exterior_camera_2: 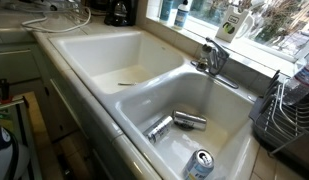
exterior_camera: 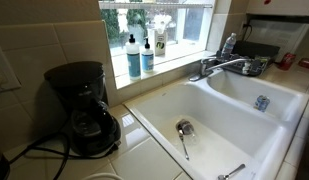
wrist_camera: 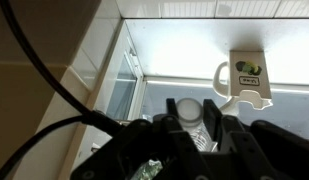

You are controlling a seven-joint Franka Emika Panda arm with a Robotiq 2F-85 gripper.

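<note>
At the bottom of the wrist view my gripper is shut on a pale, round-ended thing [wrist_camera: 190, 110]. Below its round end shows a clear, ribbed body, perhaps a bottle; the dark fingers hide much of it. Neither exterior view clearly shows the gripper. A double white sink [exterior_camera: 230, 118] is in both exterior views. Its basins hold a metal utensil [exterior_camera: 183, 140] and a can [exterior_camera: 261, 103] in exterior view 1. In exterior view 2, another can [exterior_camera_2: 200, 165] stands near two lying cans.
A black coffee maker [exterior_camera: 86, 105] stands left of the sink, its cord on the counter. Pump bottles [exterior_camera: 133, 58] and a white jug [exterior_camera: 160, 35] line the window sill. The faucet [exterior_camera: 216, 65] reaches over the sink. A dish rack [exterior_camera_2: 285, 118] is at the right.
</note>
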